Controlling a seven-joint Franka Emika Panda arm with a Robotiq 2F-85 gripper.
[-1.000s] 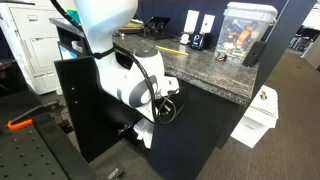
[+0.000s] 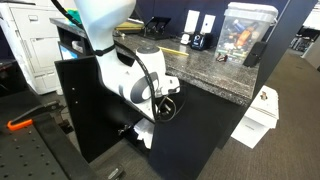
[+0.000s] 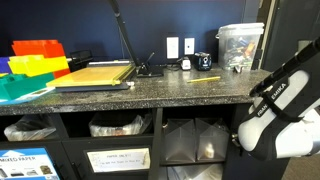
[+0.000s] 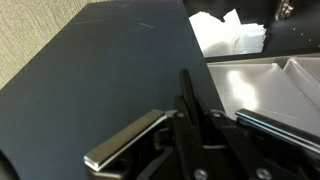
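In the wrist view my gripper is shut, its dark fingers close together in front of a broad black panel [image 4: 100, 80]. Dark on dark, what lies between the fingertips is hard to make out. The white arm [image 2: 130, 75] bends down at the counter's front in exterior view 1, hiding most of the gripper. At the right of exterior view 2 the arm [image 3: 270, 130] stands beside the open cabinet; the fingertips cannot be made out there.
A speckled counter [image 2: 200, 75] carries a clear bin [image 2: 245, 35] and small appliances. Lined bins [image 3: 180, 140] fill the shelves below. Crumpled white material [image 4: 230, 35] lies beyond the panel's edge. A white box [image 2: 258, 115] stands on the floor to the right.
The arm has shifted very slightly to the right and down in exterior view 1. Nothing else has visibly moved.
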